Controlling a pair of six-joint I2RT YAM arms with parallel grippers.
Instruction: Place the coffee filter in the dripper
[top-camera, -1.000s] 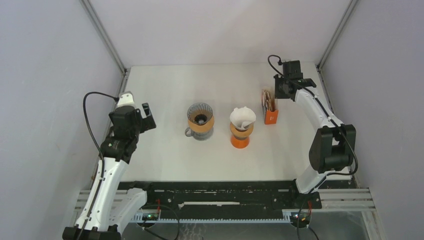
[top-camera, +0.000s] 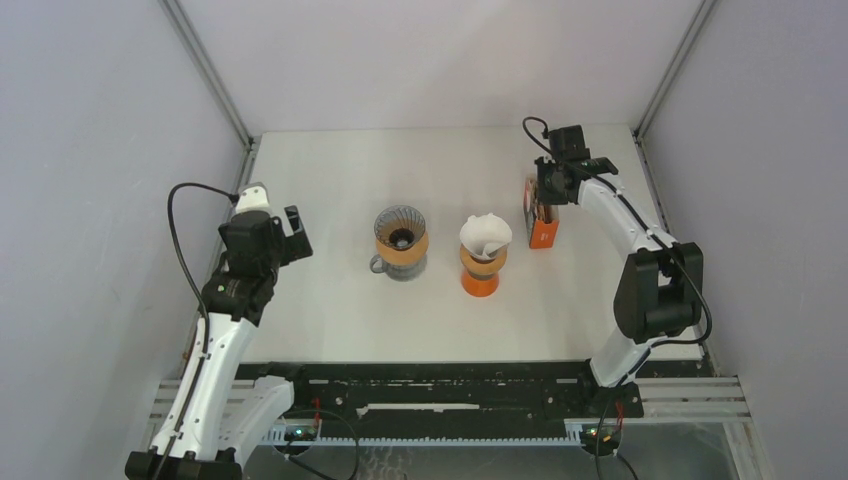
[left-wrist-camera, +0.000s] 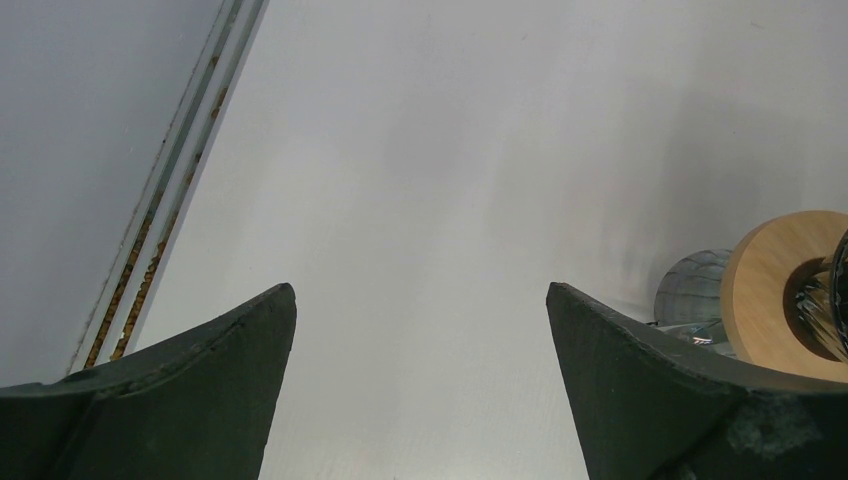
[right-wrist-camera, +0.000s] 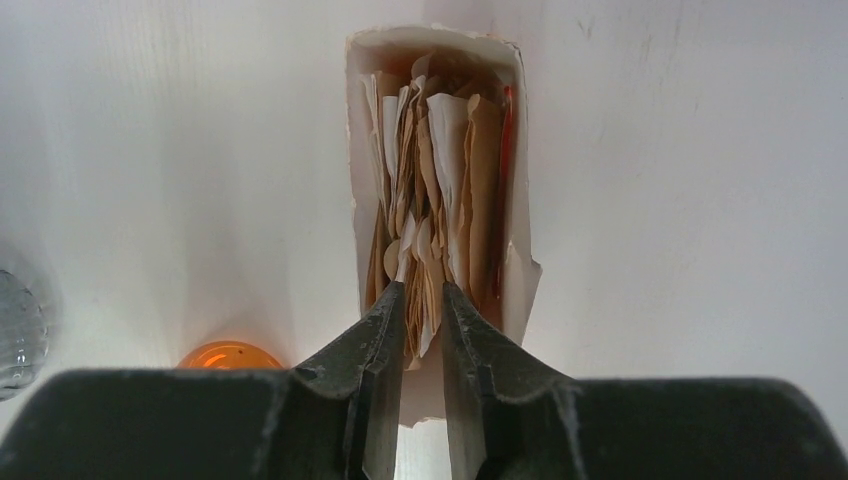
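Observation:
In the top view, a wire dripper with a wooden collar (top-camera: 407, 252) sits on a glass mug. A white paper filter (top-camera: 484, 233) stands opened out in the second holder, which has a wooden ring (top-camera: 491, 266) and an orange base (top-camera: 480, 286). The orange box (top-camera: 542, 236) is packed with folded brown and white filters (right-wrist-camera: 445, 170). Above that box is my right gripper, open by only a narrow gap, its tips over the near end of the filters; no grip on any shows. My left gripper stands wide open and empty, left of the mug.
At the right edge of the left wrist view, a wooden collar (left-wrist-camera: 750, 290) shows beside the mug's handle. The white table is bare around the box, between the left arm and the mug, and along the back.
My right gripper has moved left from beside the orange box to over it, and sits slightly lower in the view. The left arm and the drippers have stayed put.

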